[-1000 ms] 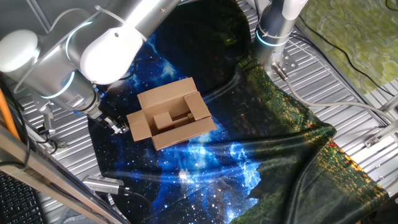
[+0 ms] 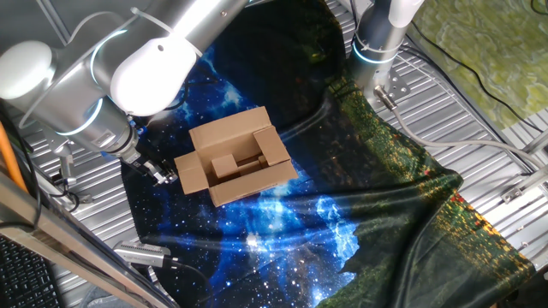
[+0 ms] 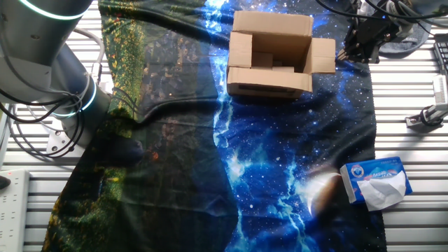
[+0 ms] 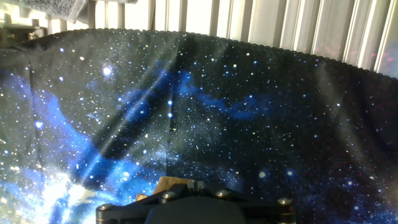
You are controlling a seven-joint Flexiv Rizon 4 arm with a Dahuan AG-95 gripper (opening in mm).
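Observation:
An open cardboard box point(image 2: 242, 161) stands on the dark, galaxy-print cloth, its flaps folded outward. Smaller cardboard pieces point(image 3: 262, 61) show inside it. At the outer edge of one end flap point(image 3: 323, 56) is my gripper point(image 3: 341, 55), low over the cloth; exterior view 1 also has the gripper point(image 2: 171, 179) beside that flap. Along the bottom of the wrist view, the fingers of the gripper come together and look shut. A bit of brown cardboard point(image 4: 169, 182) shows right by the tips. Whether any of it is between them is hidden.
A blue tissue pack point(image 3: 378, 180) lies near the cloth's edge. The base of my arm point(image 2: 374, 56) stands across the table with cables round it. A small grey device point(image 2: 142, 253) sits by the frame bar. Much of the cloth point(image 3: 182, 182) is bare, with folds.

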